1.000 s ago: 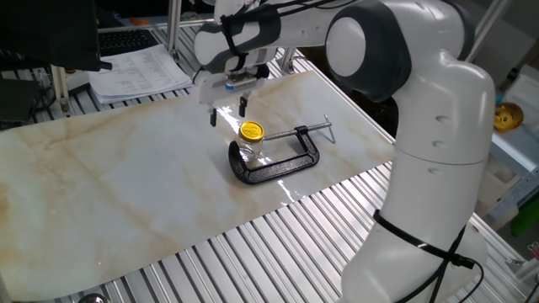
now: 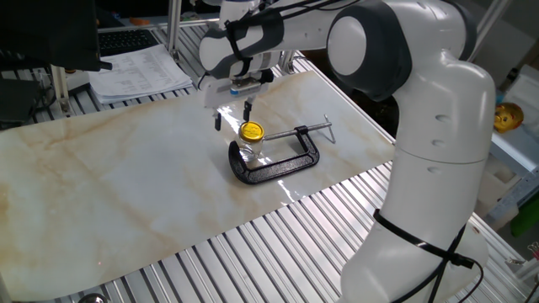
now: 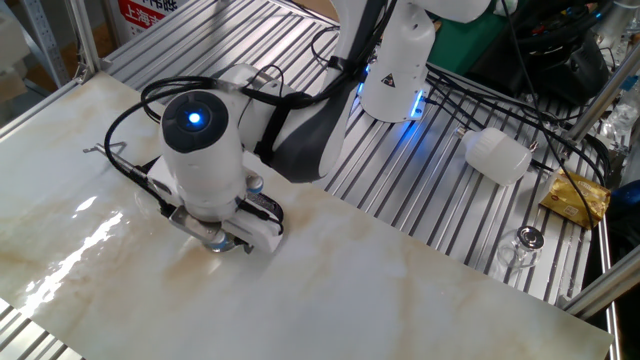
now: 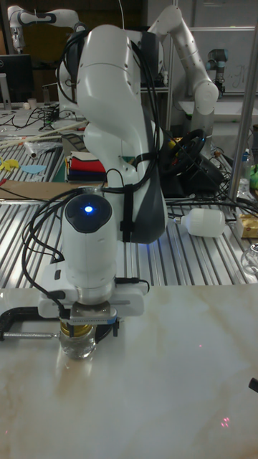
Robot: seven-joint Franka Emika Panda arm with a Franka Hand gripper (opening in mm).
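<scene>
A small clear jar with a yellow lid (image 2: pixel 252 131) stands upright within the black C-clamp (image 2: pixel 275 171), whose screw reaches the jar's side. In exterior view 1 my gripper (image 2: pixel 233 120) is open, its two dark fingers pointing down beside the lid on the far left side, with a gap between them. From the front, the jar (image 4: pixel 78 346) shows beneath the gripper (image 4: pixel 94 330), its lid partly covered by a finger. In exterior view 2 the hand hides most of the jar and clamp; the clamp's handle (image 3: pixel 107 148) sticks out at the left.
A white bulb-shaped object (image 3: pixel 497 156), a small glass jar (image 3: pixel 521 246) and a yellow packet (image 3: pixel 575 197) lie on the slatted surface near the arm's base. Papers (image 2: pixel 141 76) rest behind the marbled board (image 2: pixel 109 185). Much of the board is bare.
My gripper has come down slightly and moved right, closer to the lid. The jar and clamp have stayed in place.
</scene>
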